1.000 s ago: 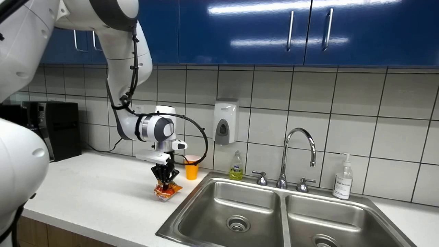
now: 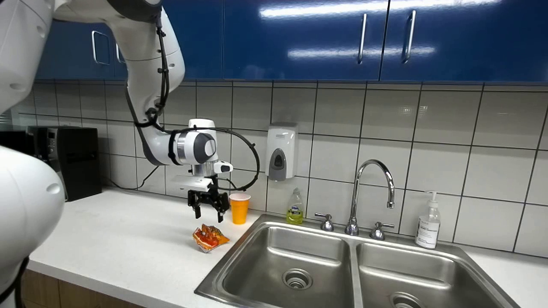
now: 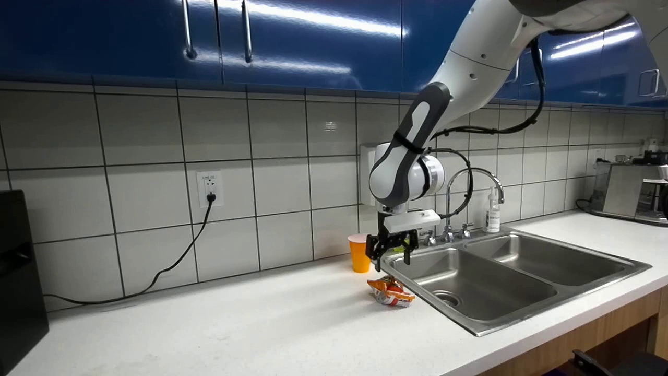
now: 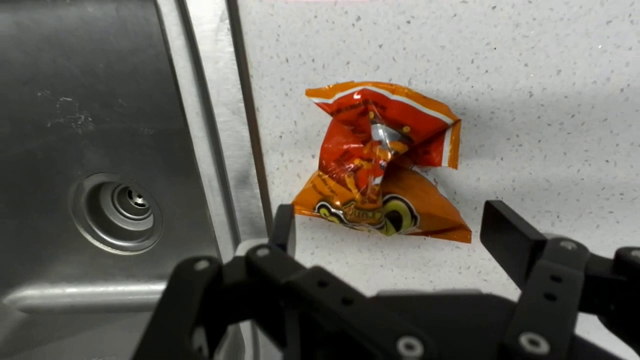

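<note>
An orange and red snack bag (image 4: 360, 162), crumpled in the middle, lies on the white counter just beside the sink's rim. Above it hangs my gripper (image 2: 208, 214), open and empty, its black fingers spread wide. From the wrist camera the bag is seen whole, past the fingertips, and neither finger (image 4: 510, 240) appears to grip it. Clear space shows between the fingers and the bag in exterior view 1. An orange cup (image 2: 239, 209) stands upright behind the bag, near the tiled wall.
The double steel sink (image 2: 354, 256) with its faucet (image 2: 354, 200) lies right of the bag in exterior view 1. Dish soap (image 2: 295, 208) and a pump bottle (image 2: 428, 226) stand behind it. A black appliance (image 2: 77, 159) is at the far left, with bare counter in between.
One second ago my gripper was down with its fingers closed together at the bag. It has since opened and risen, and the bag rests on the counter in nearly the same place.
</note>
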